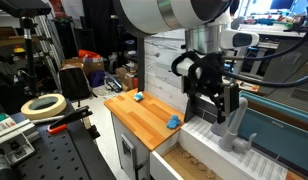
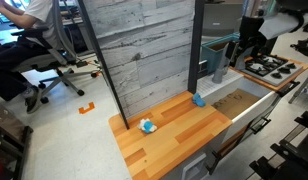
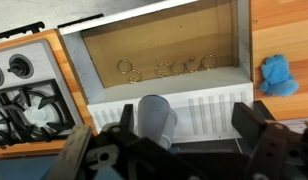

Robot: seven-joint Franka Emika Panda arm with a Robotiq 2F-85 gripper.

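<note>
My gripper (image 1: 212,106) hangs above the back of the counter, its two dark fingers spread wide with nothing gripped between them. In the wrist view, a grey faucet (image 3: 155,120) shows in the gap between the fingers, nearer the left one; it lies below the fingers and how far is hard to judge. An open drawer (image 3: 97,62) with a brown floor sits in front of the faucet. Several thin rings (image 3: 177,68) lie loose on that floor. On the wooden counter to the right is a crumpled blue cloth (image 3: 278,75), also seen in exterior view 1 (image 1: 174,122).
A stove (image 3: 36,110) with burners and knobs is on the left in the wrist view. Another small blue-and-white item (image 2: 147,125) lies at the far end of the wooden counter (image 2: 177,122). A white plank wall (image 2: 154,60) stands behind the counter, whose middle is clear.
</note>
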